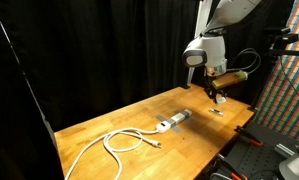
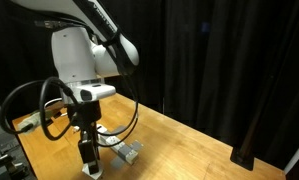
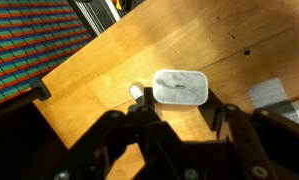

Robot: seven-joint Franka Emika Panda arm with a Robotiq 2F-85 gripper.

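A small white object with a rounded, flat top [image 3: 180, 84] sits between the fingers of my gripper, which is shut on it. What kind of object it is, I cannot tell. Exterior view 1 has the white object [image 1: 220, 99] low over the right part of the wooden table, and exterior view 2 shows part of it [image 2: 92, 171] at the fingertips. A small, pale, slim item [image 1: 216, 111] lies on the wood close by; in the wrist view its light end [image 3: 137, 91] shows just left of the held object.
A white power strip [image 1: 173, 122] lies mid-table with grey tape [image 3: 268, 93] across it. Its white cable [image 1: 113, 149] loops to the left. The table's far left is bare. A striped colourful cloth [image 3: 34, 35] lies beyond the table edge.
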